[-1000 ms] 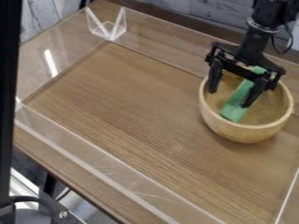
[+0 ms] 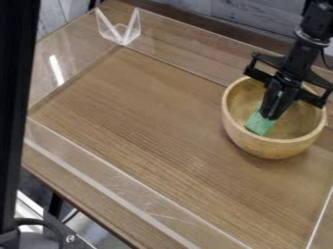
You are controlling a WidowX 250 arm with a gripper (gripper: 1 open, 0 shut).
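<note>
A tan wooden bowl (image 2: pixel 260 146) stands at the right of the table, with a green object (image 2: pixel 260 123) lying inside it. My black gripper (image 2: pixel 271 105) reaches down from the upper right into the bowl, over the green object and hiding part of it. Its fingers appear close together; whether anything is between them is hard to tell.
The wooden table (image 2: pixel 130 146) is largely clear left of the bowl. A small clear plastic piece (image 2: pixel 119 29) stands at the back left. A wall runs along the back right, and dark equipment fills the left edge.
My gripper has moved right and lower into the bowl, its fingers drawing closer together and covering more of the green object.
</note>
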